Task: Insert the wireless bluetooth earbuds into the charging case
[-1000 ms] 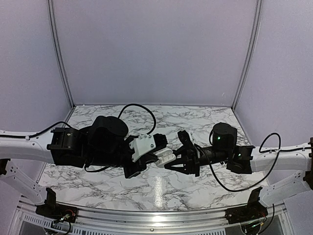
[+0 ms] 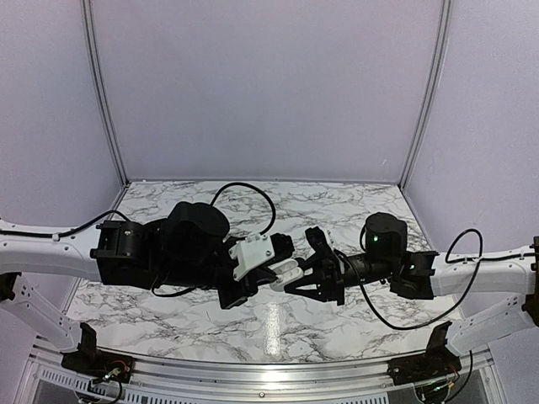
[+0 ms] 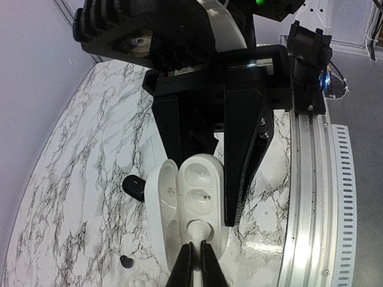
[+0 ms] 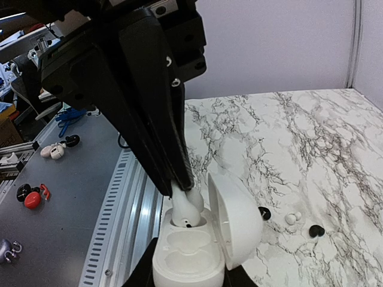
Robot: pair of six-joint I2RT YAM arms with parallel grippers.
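Note:
The white charging case (image 3: 201, 173), its lid (image 4: 237, 218) swung open, is held above the table by my right gripper (image 2: 295, 282), shut on its sides. My left gripper is shut on the stem of a white earbud (image 3: 199, 229). In the right wrist view the earbud (image 4: 185, 210) hangs head down at the far end of the case, by the hollow there; whether it is seated cannot be told. The two nearer hollows (image 4: 185, 240) look empty. In the top view the left gripper (image 2: 271, 276) meets the case closely and hides the earbud.
Black earbuds (image 4: 316, 231) and a small white piece (image 4: 292, 218) lie on the marble table (image 4: 275, 155). A metal rail (image 3: 305, 197) runs along the table's edge. Much of the tabletop is clear.
My left gripper has shifted slightly to the right and down in the top view, closer over the case. The right arm and the case stay nearly still.

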